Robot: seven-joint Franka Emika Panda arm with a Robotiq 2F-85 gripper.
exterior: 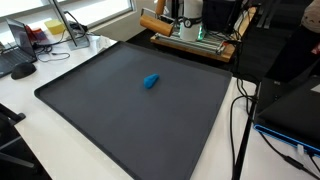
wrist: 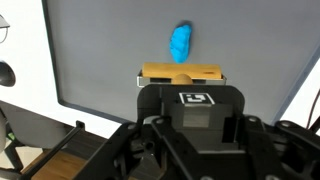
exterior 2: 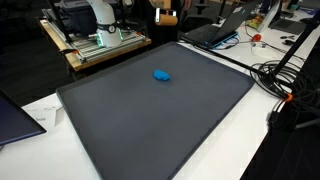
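My gripper is shut on an orange-brown wooden object (wrist: pixel 180 71), which shows as a wide bar just past the camera mount, with a rounded knob at its middle. In exterior view 1 that object (exterior: pixel 157 24) hangs at the top edge of the picture, beyond the far side of the board; most of the arm is out of frame. A small crumpled blue thing (wrist: pixel 180 43), perhaps cloth, lies alone on the dark grey board (exterior: pixel 130 115), apart from the held object.
Around the board runs a white table (exterior 2: pixel 215 150). A laptop (exterior: pixel 15 60) and cables stand on one side. Beyond the board is a wooden-edged surface with a white stand (exterior 2: pixel 108 40). Most of the board is bare.
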